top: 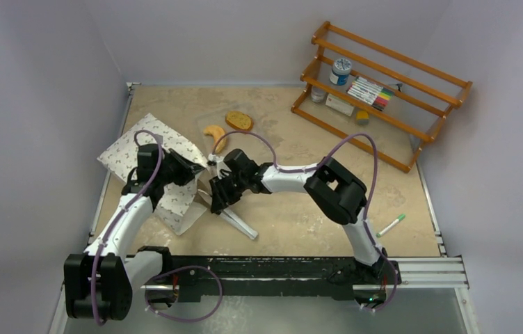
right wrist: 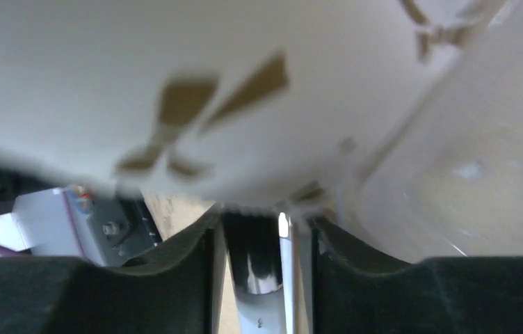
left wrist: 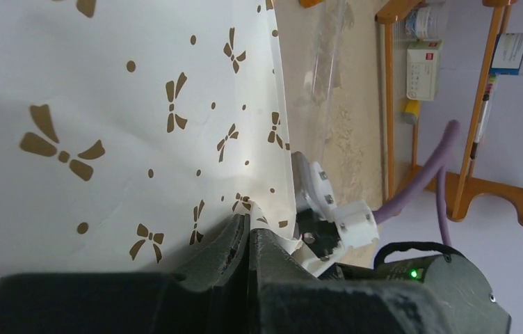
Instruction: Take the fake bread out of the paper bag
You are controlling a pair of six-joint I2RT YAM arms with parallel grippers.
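Note:
The white paper bag (top: 123, 153) with brown bows lies at the left, its mouth towards the table's middle. My left gripper (top: 199, 168) is shut on the bag's edge; in the left wrist view a small fold of paper (left wrist: 261, 220) curls at its fingertips. Beside the mouth, my right gripper (top: 215, 200) has its fingers apart, with metal tongs between them. Close above those fingers, the bag's wall (right wrist: 300, 90) fills the right wrist view, blurred. A curved bread (top: 215, 136) and a bread slice (top: 238, 120) lie outside the bag. What is inside cannot be seen.
A clear tray (top: 206, 115) lies under the breads. In front of the bag is a white bar-like object (top: 240, 225), partly beneath my right gripper. A wooden rack (top: 384, 49) with jars and pens stands back right; a green-capped marker (top: 391, 225) lies front right.

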